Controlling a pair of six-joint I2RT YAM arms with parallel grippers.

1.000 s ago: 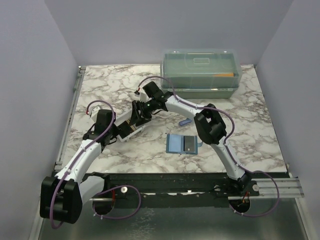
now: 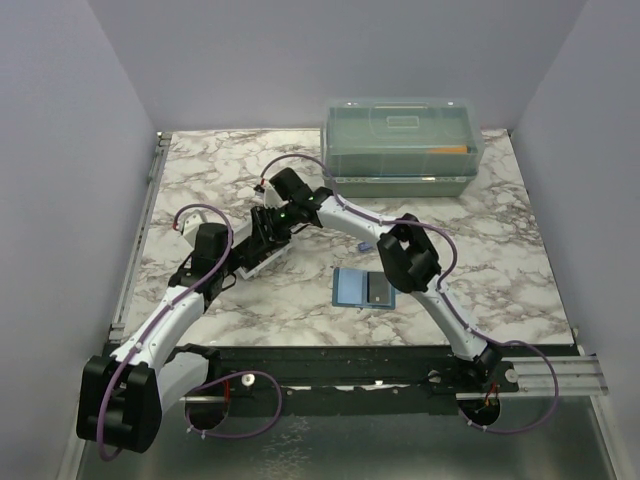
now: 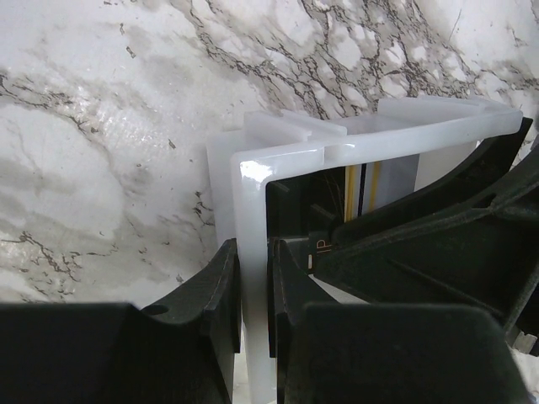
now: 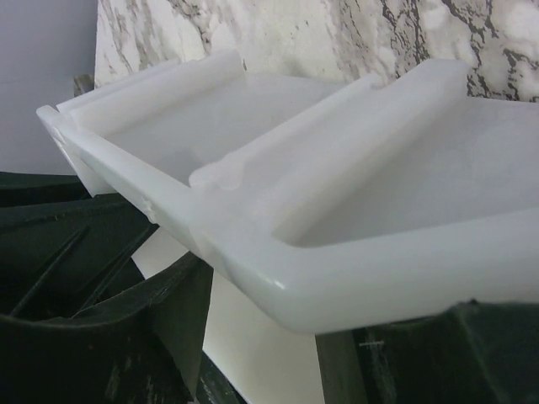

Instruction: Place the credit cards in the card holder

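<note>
On the left of the table both grippers meet at the white card holder (image 3: pixel 379 143). My left gripper is shut on the holder's near side bar. Dark cards (image 3: pixel 303 202), with yellow-edged and grey ones beside them, sit inside the frame. My right gripper reaches over the holder from the right; in its wrist view a cream-white card or panel lies between its fingers, under the holder's rim (image 4: pixel 421 244). Which of these it is, I cannot tell for sure.
A translucent green box (image 2: pixel 400 150) stands at the back. A small blue item (image 2: pixel 365 247) lies right of the holder, and a blue-and-black tray (image 2: pixel 350 287) lies toward the front centre. The right half of the table is mostly clear.
My right gripper has moved left and slightly down onto the holder, now covering more of the cards. The left arm has barely moved.
</note>
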